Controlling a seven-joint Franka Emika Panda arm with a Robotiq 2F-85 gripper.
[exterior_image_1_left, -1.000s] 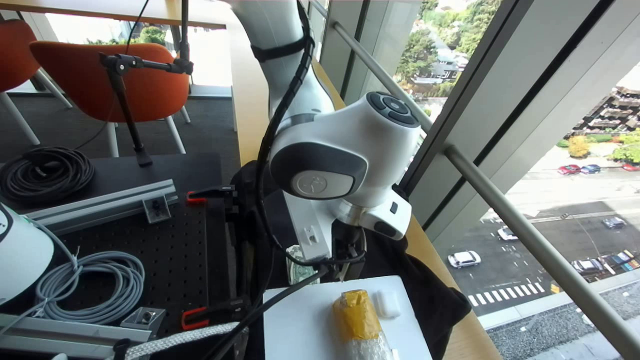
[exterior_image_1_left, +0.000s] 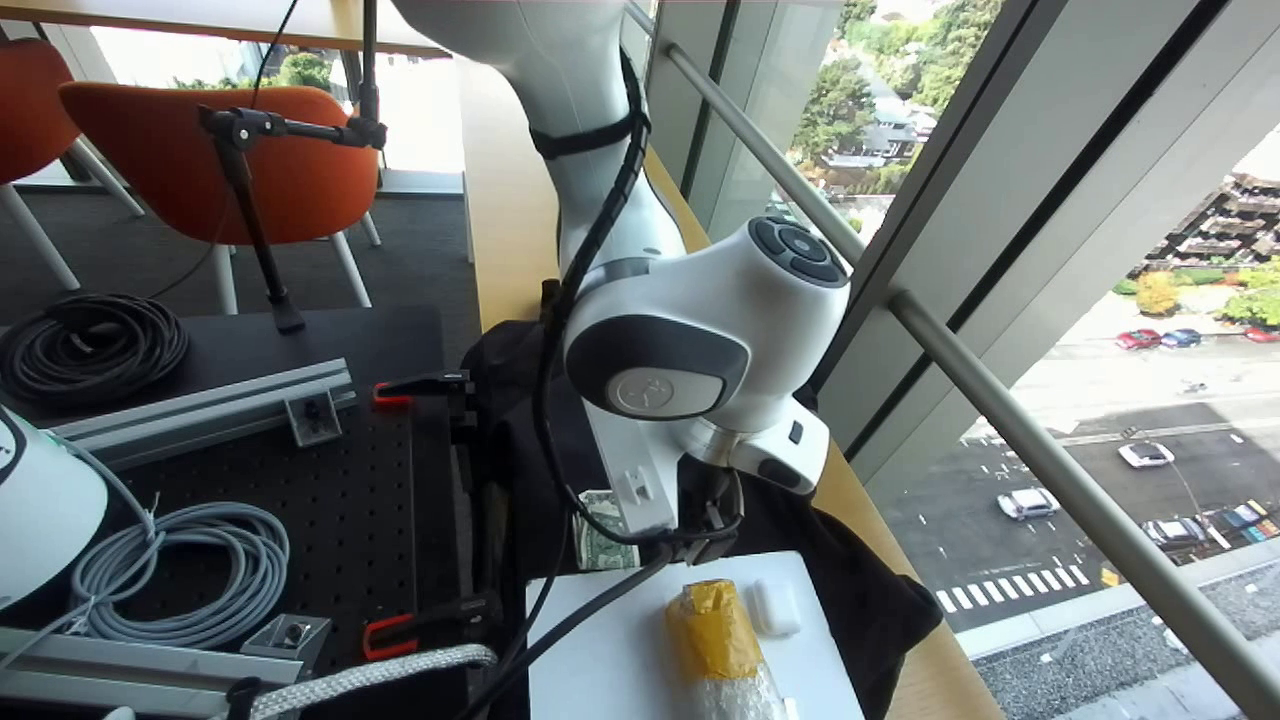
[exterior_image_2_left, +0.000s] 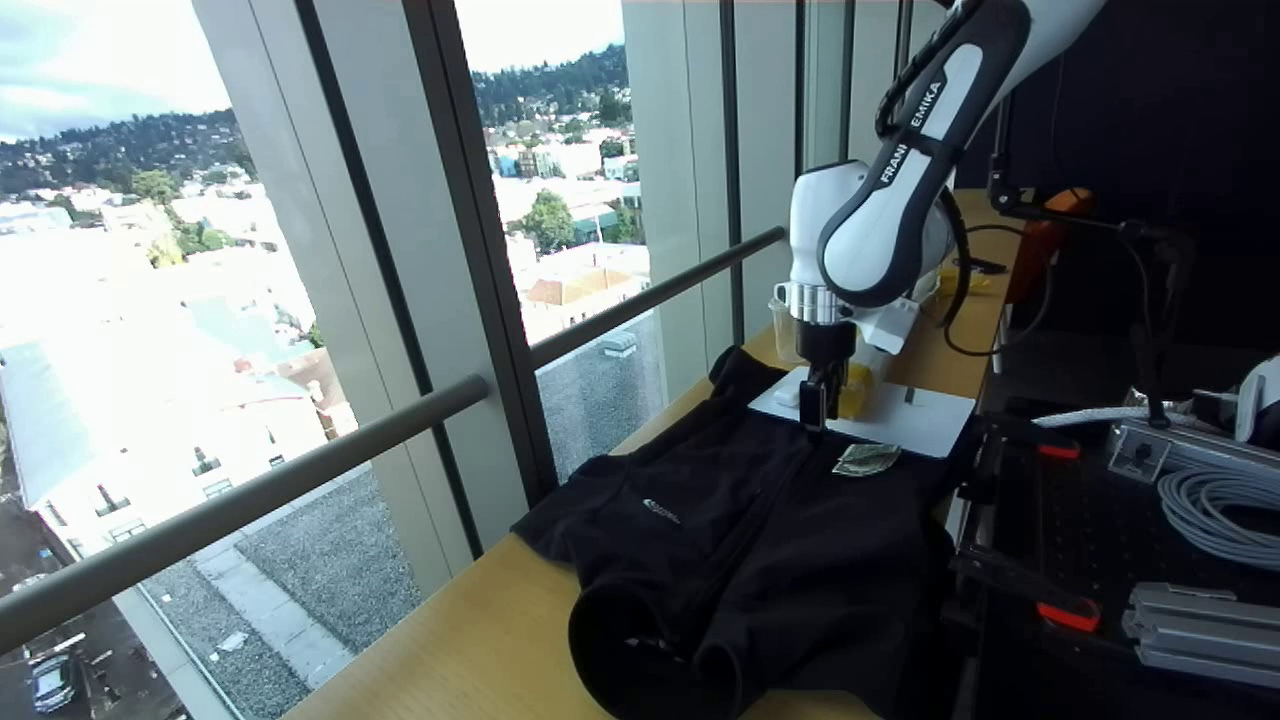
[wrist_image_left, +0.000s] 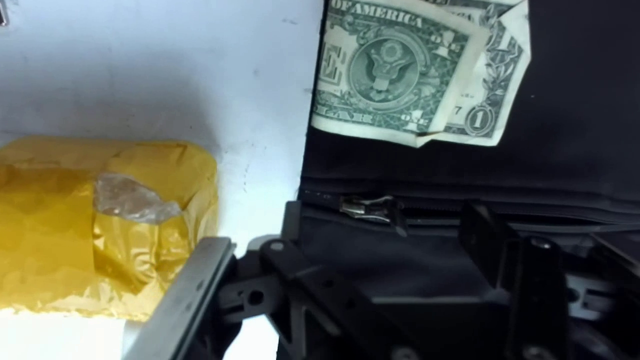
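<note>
A black jacket (exterior_image_2_left: 768, 540) is spread along the wooden ledge, its front zipper running lengthwise. In the wrist view the zipper's metal slider (wrist_image_left: 366, 207) and dark pull tab lie near the white board's edge. My gripper is part open, its fingers on either side of the slider in that view, with nothing seen held between them. How high the fingertips are above the cloth is hard to tell. From exterior view 2, the gripper (exterior_image_2_left: 818, 420) points down at the board's near edge. Exterior view 1 hides the fingertips behind the hand.
A white board (exterior_image_1_left: 588, 648) carries a yellow-taped bundle (exterior_image_1_left: 720, 630) and a small white object (exterior_image_1_left: 775, 608). Folded dollar bills (wrist_image_left: 390, 72) lie on the jacket beside the board. Red-tipped clamps (exterior_image_1_left: 390, 636) line the side; a rail (exterior_image_2_left: 396, 450) runs along the windows.
The arm and hand have shifted slightly right and lower in exterior view 1, toward the board. The board, bundle and bills stay where they were.
</note>
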